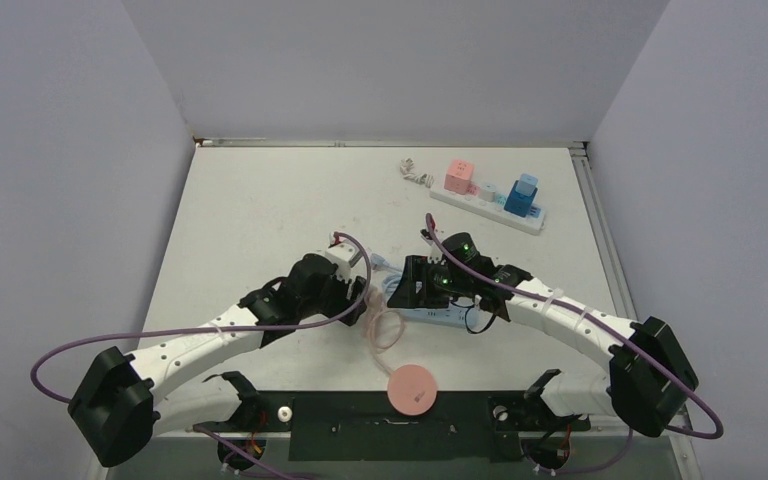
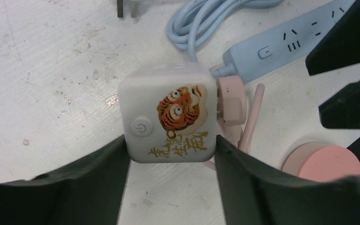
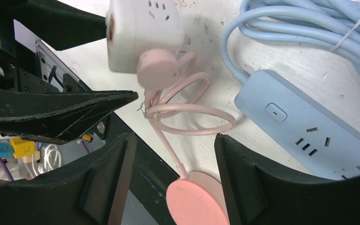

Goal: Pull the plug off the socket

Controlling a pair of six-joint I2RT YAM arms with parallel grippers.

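Observation:
In the left wrist view a white cube socket (image 2: 168, 112) with a tiger print is held between the fingers of my left gripper, shut on its sides. Against the cube's right side sits the pink plug (image 2: 232, 101), with a sliver of metal showing at the join. The right wrist view shows the plug (image 3: 157, 68) under the cube (image 3: 145, 35), its pink cord (image 3: 192, 110) looping down. My right gripper is open, its fingers apart with only background and cord seen between them. Both arms meet near mid-table in the top view.
A blue power strip (image 3: 304, 122) with coiled blue cable (image 3: 304, 23) lies close by. The cord ends in a round pink disc (image 1: 412, 389) at the table's front edge. A white strip (image 1: 485, 207) with several cubes stands back right. The table's left half is clear.

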